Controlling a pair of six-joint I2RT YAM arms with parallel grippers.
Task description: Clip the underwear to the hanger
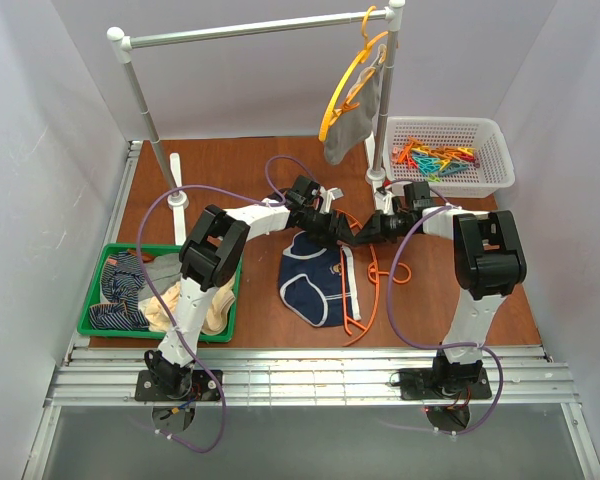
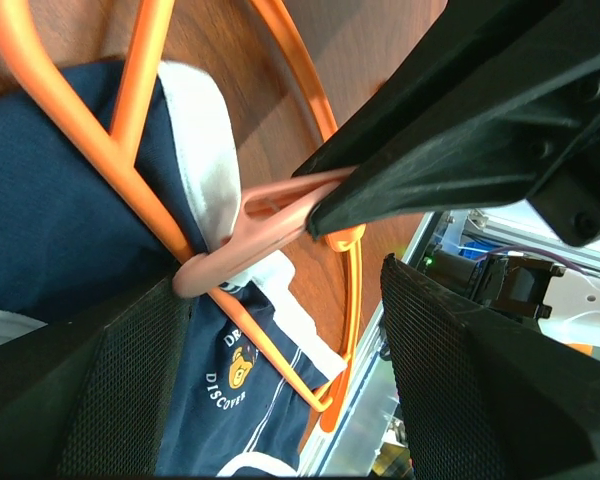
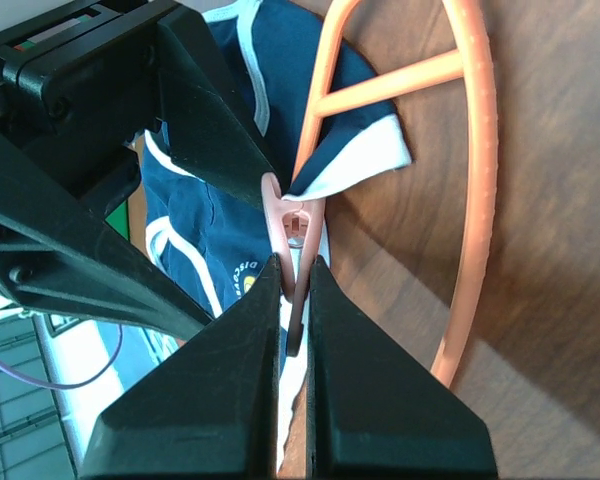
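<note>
Navy underwear (image 1: 310,285) with white trim lies on the table with an orange hanger (image 1: 375,290) over its right part. A pink clip (image 2: 250,240) sits at the underwear's white band (image 3: 355,160), by the hanger's bar. My left gripper stands open around the clip area, its fingers to either side in the left wrist view. My right gripper is shut at the clip's handle end, pressed close to it; how much of the clip is between its fingertips is hard to tell.
A green bin (image 1: 90,325) of clothes is at the left. A white basket (image 1: 495,165) of clips stands back right. A rail (image 1: 250,30) with a yellow hanger (image 1: 335,95) holding grey cloth stands at the back.
</note>
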